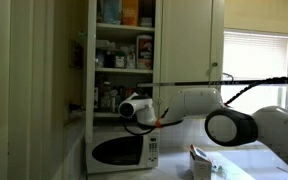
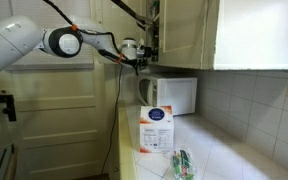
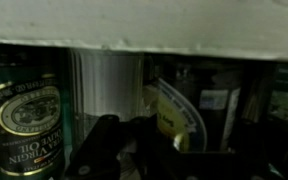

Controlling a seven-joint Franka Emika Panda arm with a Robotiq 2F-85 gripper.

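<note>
In the wrist view a dark jar [image 3: 183, 108] with a yellowish label stands under a pale shelf edge, its lower part covered by the dark gripper. My gripper reaches in from below, with the jar between its fingers; the contact itself is lost in shadow. To the left are a clear ribbed glass [image 3: 108, 85] and a green olive oil tin [image 3: 29, 118]. In exterior view 1 the arm extends to the open cupboard above the microwave, and the fingertips are hidden among the shelf items.
Below the gripper stands a white microwave [image 1: 122, 151]. Upper shelves hold boxes and an orange container [image 1: 130, 13]. The open cupboard door [image 1: 188, 48] is close to the arm. On the counter are a white box [image 2: 156, 128] and a clear bag [image 2: 183, 165].
</note>
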